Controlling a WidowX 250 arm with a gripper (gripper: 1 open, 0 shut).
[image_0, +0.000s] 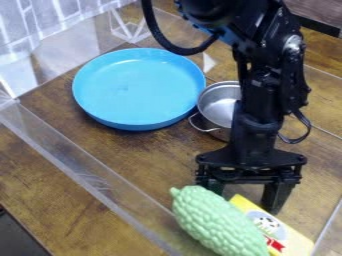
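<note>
The black gripper (250, 184) hangs low at the right of the view, its fingertips down behind a pale green bumpy vegetable (218, 222) and a yellow box (291, 240) with a cartoon print, both at the bottom edge. The fingers are largely hidden, so their opening and whatever lies between them cannot be made out.
A blue plate (134, 88) sits at the upper left on the wooden table (74, 135). A metal pot (215, 102) stands behind the arm. Clear plastic lies along the left side. The wood left of the arm is bare.
</note>
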